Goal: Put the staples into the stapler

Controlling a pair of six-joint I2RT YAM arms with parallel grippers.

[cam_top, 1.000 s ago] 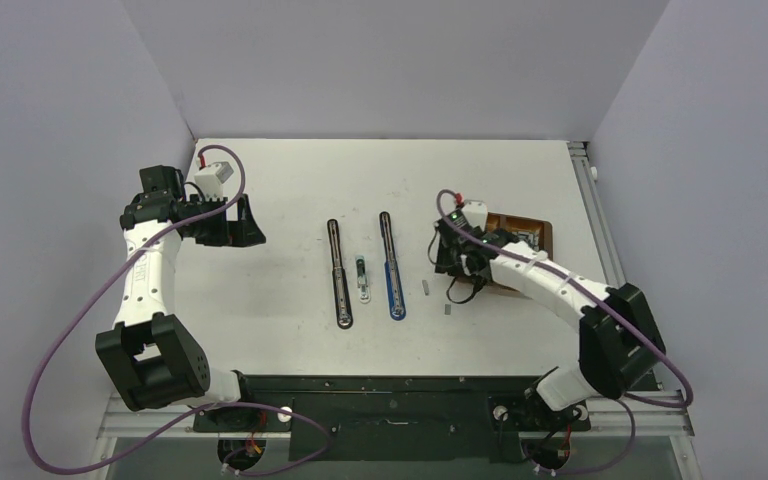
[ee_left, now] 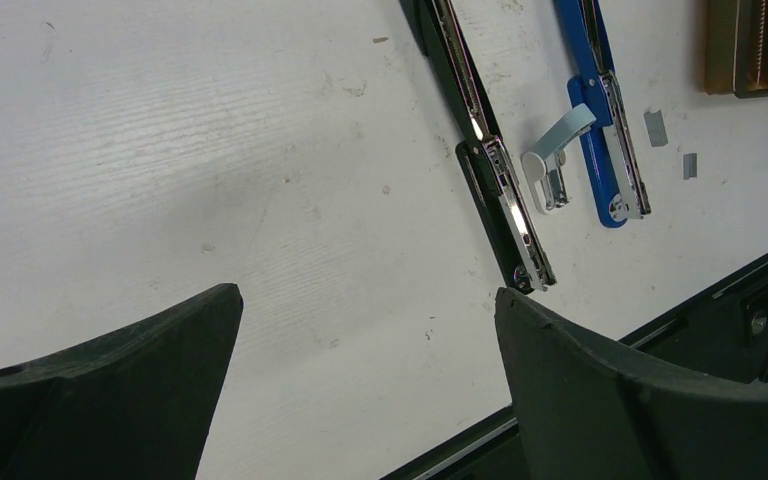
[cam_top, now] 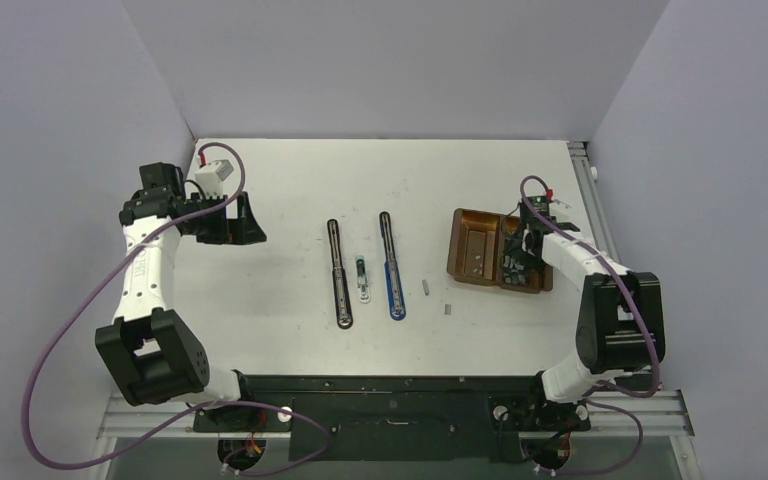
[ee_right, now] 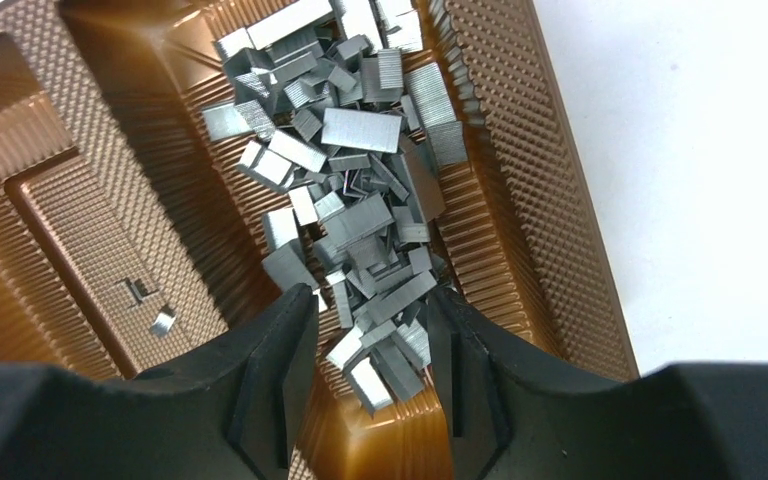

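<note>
My right gripper hangs over the right compartment of a brown bin [cam_top: 475, 215], which holds a pile of grey staple strips [ee_right: 360, 130]; its fingers are part open above the pile. My left gripper is open and empty over bare table at the left. Three staplers lie mid-table: a long black one [cam_top: 340, 280], a small white one [cam_top: 362, 280] and a long blue one [cam_top: 394, 285].
Two loose staple strips [ee_left: 654, 128] lie between the blue stapler and the bin. The left half and back of the table are clear. Side walls and the front edge bound the space.
My right arm has moved rightward from the bin's left side to over the staple pile in the right compartment. The left arm is essentially still.
</note>
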